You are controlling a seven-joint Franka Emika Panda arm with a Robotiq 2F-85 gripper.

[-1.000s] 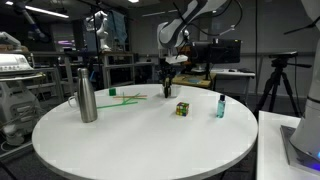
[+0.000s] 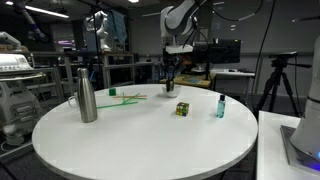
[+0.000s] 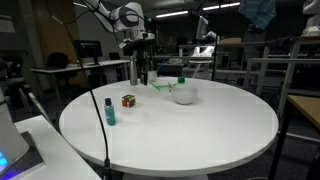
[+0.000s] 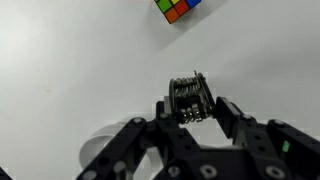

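Note:
In the wrist view my gripper is shut on a small object (image 4: 188,88) with dark and pale stripes; what it is cannot be made out. A white cup or bowl (image 4: 92,150) lies below and left of the fingers. The colourful puzzle cube (image 4: 178,10) shows at the top edge, apart from the gripper. The exterior views show the cube (image 2: 182,109) on the round table and the white bowl (image 3: 185,96) farther back. My gripper is above the table in both.
On the round white table (image 2: 130,145) stand a steel thermos (image 2: 87,97) and a small blue bottle (image 2: 221,106). Green sticks (image 2: 118,104) lie near the back. A robot arm (image 2: 180,30) stands behind the table. The table's front half is clear.
The robot arm over the table has shifted up and slightly to the right. The cube, thermos and bottle have not moved.

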